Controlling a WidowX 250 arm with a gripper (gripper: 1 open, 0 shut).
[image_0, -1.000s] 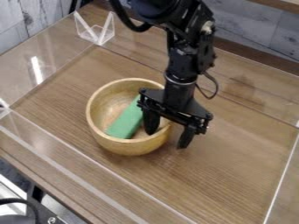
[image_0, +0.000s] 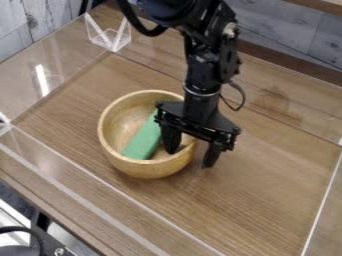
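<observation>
A tan bowl (image_0: 127, 160) sits on the wooden table in the middle left of the camera view, with a green block (image_0: 142, 140) lying inside along its left part. The black arm reaches down from the top, and its gripper (image_0: 190, 140) is at the bowl's right side, one part over the inside and the other outside near the rim. Whether it is open, shut or holding the rim is hard to tell, as the dark fingers hide that part of the bowl.
Bare wooden table (image_0: 261, 190) fills the right and front. A clear plastic object (image_0: 107, 30) stands at the back left. Walls border the top edges, and a dark cable curves at the bottom left.
Very little differs; the gripper and bowl stay in nearly the same place.
</observation>
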